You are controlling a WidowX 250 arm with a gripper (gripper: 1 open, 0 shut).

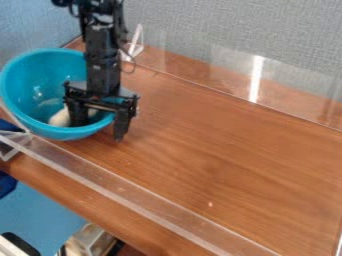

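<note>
A turquoise bowl [30, 82] sits at the left end of the wooden table. My black gripper [99, 121] hangs down over its right part, open, with its fingertips low around the bowl's near right side. A pale object [60, 117] lies inside the bowl just left of the fingers, partly hidden by the gripper; what it is I cannot tell.
The wooden table [227, 170] is clear across the middle and right. Clear strips run along its front and back edges, with a grey wall [241, 35] behind. Dark blue and white items lie at the left edge and below.
</note>
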